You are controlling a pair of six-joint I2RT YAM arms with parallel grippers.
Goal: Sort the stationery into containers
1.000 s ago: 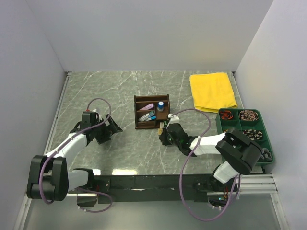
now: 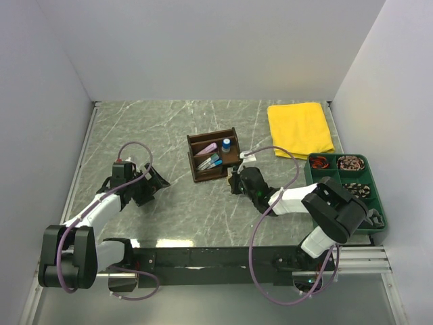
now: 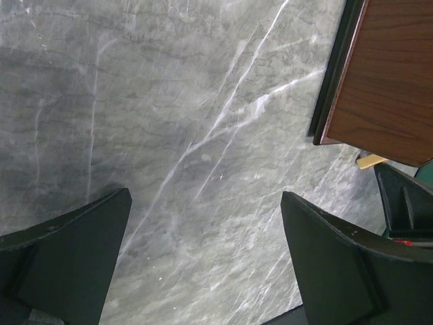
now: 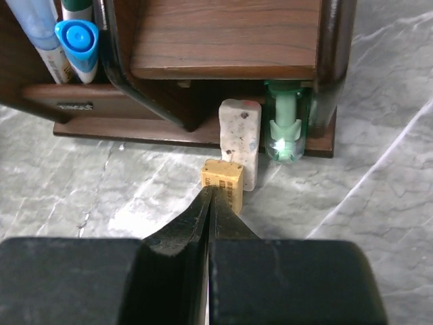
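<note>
A dark wooden organizer point(image 2: 193, 158) stands mid-table, holding pens point(image 4: 78, 57) and a blue-capped bottle point(image 2: 226, 145). In the right wrist view its lower compartment holds a speckled eraser point(image 4: 238, 135), sticking out at the front, beside a green transparent item point(image 4: 286, 125). A tan block point(image 4: 223, 175) lies in front of the eraser. My right gripper is shut, its tips against or just over that block. My left gripper is open over bare marble, left of the organizer.
A folded yellow cloth point(image 2: 298, 125) lies at the back right. A green divided tray point(image 2: 358, 176) with corded items stands at the right edge. The left back of the table is clear.
The organizer has shifted slightly left and back and turned a little. My right gripper has moved slightly with it, toward the back.
</note>
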